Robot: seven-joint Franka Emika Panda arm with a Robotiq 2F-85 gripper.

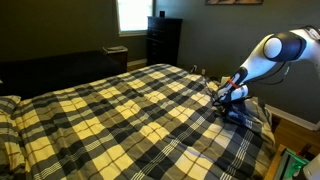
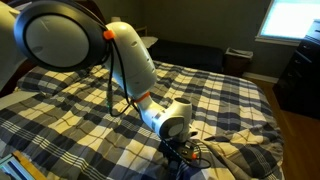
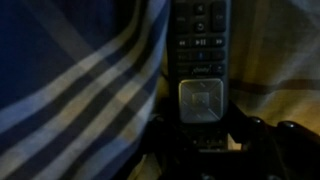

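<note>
A dark remote control point(image 3: 202, 98) with a pale square pad runs lengthwise up the middle of the wrist view. My gripper is shut on its near end, dark fingers on both sides. Bunched checkered blanket point(image 3: 65, 95) lies close on the left, with a yellowish patch of cloth to the right. In exterior view 2 the gripper point(image 2: 180, 158) points down at the bed near its front. Exterior view 1 has it low over the bed's right side, where the remote is too small and dark to make out.
The plaid blanket point(image 1: 120, 115) spreads across the wide bed, largely clear to the left of the arm. Folds of blanket point(image 2: 250, 150) rise beside the gripper. A dark dresser point(image 1: 164, 40) stands at the far wall.
</note>
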